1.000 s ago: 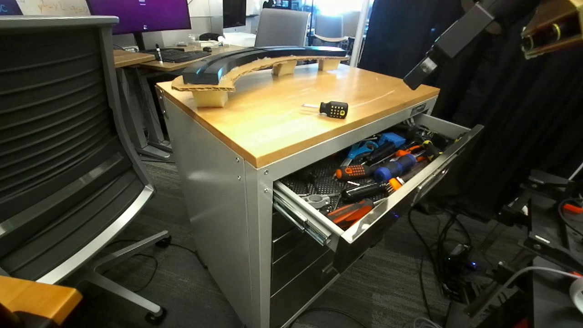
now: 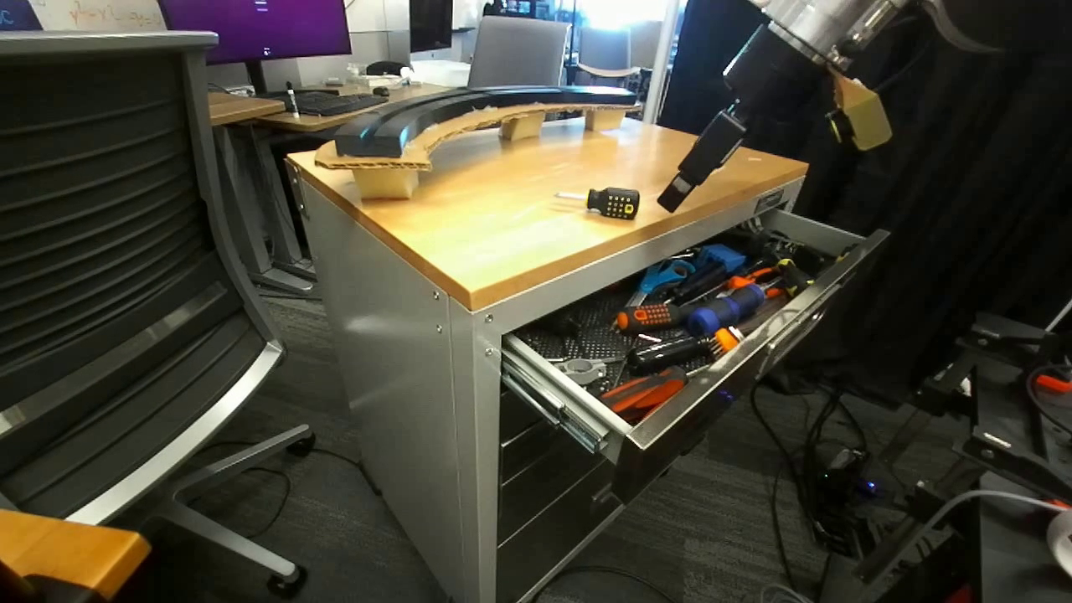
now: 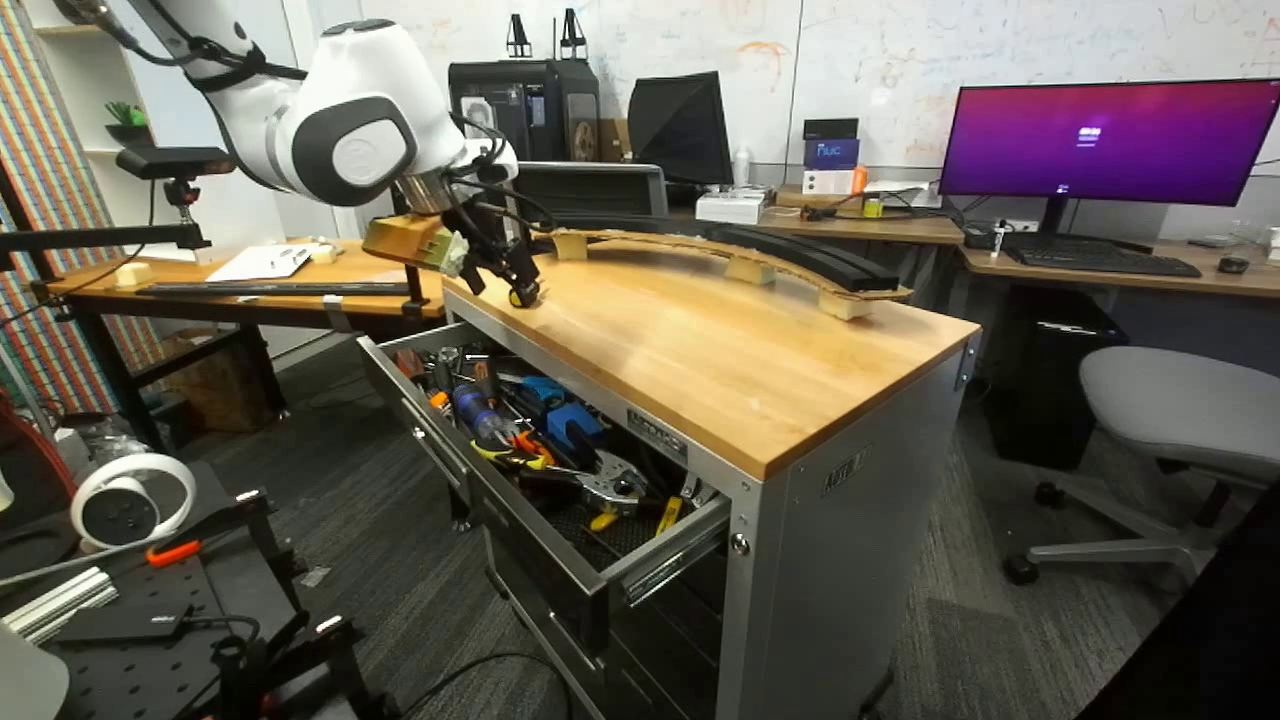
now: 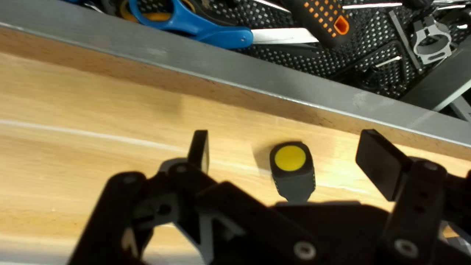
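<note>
A stubby black screwdriver with yellow markings (image 2: 614,203) lies on the wooden top (image 2: 482,236) of the tool cabinet, its short metal shaft pointing left in exterior view 1. My gripper is open. In the wrist view the yellow-capped handle end of the screwdriver (image 4: 292,170) shows between the two spread fingers, with a gap on either side; its shaft is hidden behind the gripper body. From exterior view 1 the visible finger (image 2: 693,166) appears just right of the handle. Exterior view 2 shows the gripper (image 3: 498,286) close by the screwdriver (image 3: 523,296).
The cabinet's top drawer (image 2: 749,372) is pulled out, filled with tools, including blue scissors (image 4: 207,33) and an orange-dotted handle (image 2: 648,318). A curved black piece on cardboard (image 2: 482,105) stands on foam blocks along the far side. Bare wood lies between.
In exterior view 1 my gripper has moved left and lower, from above the right end of the cabinet to beside the screwdriver. The screwdriver and drawer look unmoved.
</note>
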